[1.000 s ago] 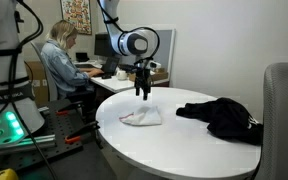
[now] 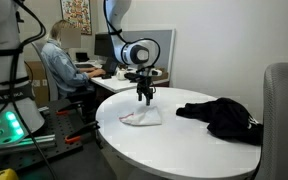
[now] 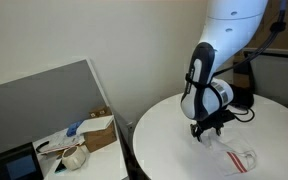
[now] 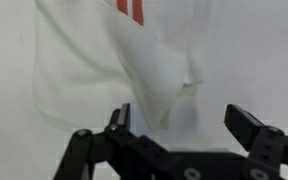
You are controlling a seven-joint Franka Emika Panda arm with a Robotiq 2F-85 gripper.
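Observation:
A white cloth (image 2: pixel 141 116) with red stripes lies crumpled on the round white table (image 2: pixel 184 145). In the wrist view the cloth (image 4: pixel 134 70) fills the upper middle, with a raised fold pointing down between the fingers and the red stripes at the top. Above its far edge hangs my gripper (image 2: pixel 146 97), pointing down. The wrist view shows the gripper with its fingers wide apart and nothing held. In the second exterior view the gripper (image 3: pixel 206 132) is just over the cloth's far edge; whether the fingertips touch it I cannot tell.
A black cloth (image 2: pixel 224 118) is heaped on the table's right side. A grey chair (image 2: pixel 282 120) stands at the right edge. Boxes and a mug (image 3: pixel 72 157) sit on a side surface. A person (image 2: pixel 59 60) sits behind at the left. The table's front is bare.
The gripper has come down toward the table, over the white cloth's far edge. Both cloths lie as they did.

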